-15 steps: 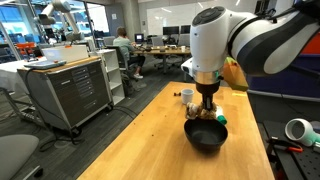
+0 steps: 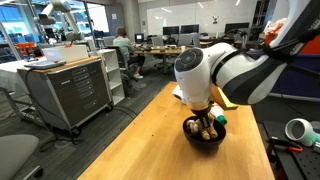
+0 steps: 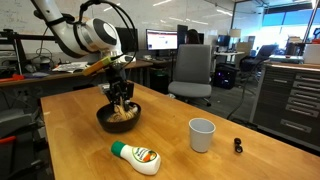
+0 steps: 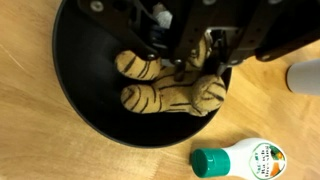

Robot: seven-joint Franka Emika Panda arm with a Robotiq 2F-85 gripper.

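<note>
A plush toy with tan and black tiger stripes (image 4: 180, 97) rests inside the black bowl (image 4: 82, 85), its paws and rounded parts showing in the wrist view. The same bowl (image 3: 118, 128) stands on the wooden table in exterior view 2, with the toy (image 3: 123, 109) rising from its middle. My gripper points down into the bowl, its fingers right at the toy. From the side, the gripper (image 3: 122, 96) sits just above the bowl's rim. Dark finger parts overlap the toy, so whether they still grip it is unclear.
A white bottle with a green cap (image 3: 135, 157) lies on its side close to the bowl. Farther off stands a white mug (image 3: 201, 135), and a small dark object (image 3: 238, 145) is beyond it. In exterior view 1, bare tabletop (image 2: 135, 145) stretches left of the bowl.
One second ago the toy hung in my gripper above and behind the bowl. Arm and toy have come forward and down, and the toy is now inside the bowl.
</note>
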